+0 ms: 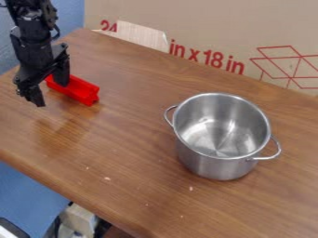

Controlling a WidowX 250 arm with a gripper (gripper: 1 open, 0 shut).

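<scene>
My black gripper (45, 80) hangs at the upper left of the table, pointing down, its fingers apart just in front of and left of a red block (77, 91). The block lies on the wood, partly behind the gripper, so whether anything touches it is unclear. A steel pot (218, 139) with two side handles stands empty on the right half of the table.
The wooden table (137, 186) is bare in the middle and front. A cardboard box (248, 37) stands along the back, with a piece of white material by it. The table's edge runs along the lower left.
</scene>
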